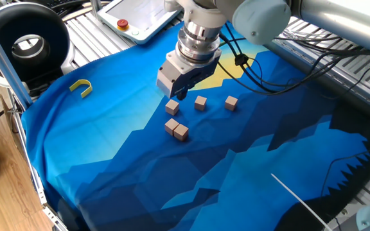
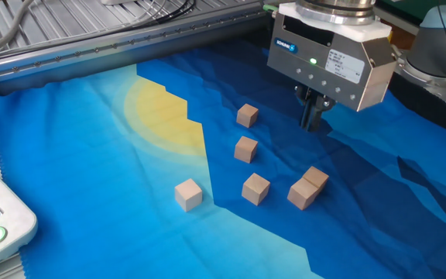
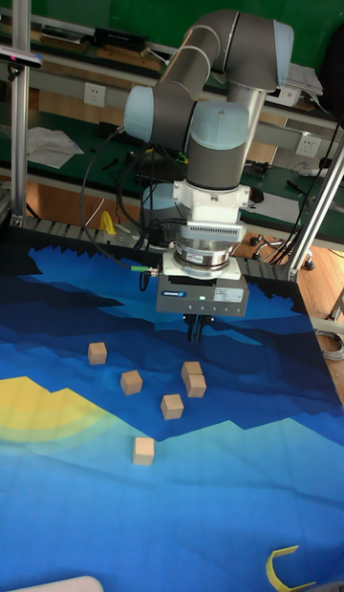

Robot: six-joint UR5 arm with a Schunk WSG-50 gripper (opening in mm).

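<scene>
Several small wooden cubes lie on a blue patterned cloth. Two of them form a touching pair (image 2: 308, 188); the others stand apart, among them a pale cube (image 2: 189, 194), a cube (image 2: 255, 188), a middle cube (image 2: 245, 149) and a far cube (image 2: 247, 115). My gripper (image 2: 310, 116) hangs above the cloth, clear of the cubes, its dark fingers pointing down and close together with nothing between them. In exterior view 3 the gripper (image 3: 194, 332) appears beyond the pair (image 3: 193, 378). Exterior view 1 shows the gripper's body above the cubes, with one cube hidden.
A yellow curved piece (image 1: 81, 87) lies near the cloth's edge. A teach pendant (image 1: 140, 18) with a red button rests on the slatted table. Black cables (image 1: 243, 61) hang beside the arm. Much of the cloth (image 1: 133, 173) is bare.
</scene>
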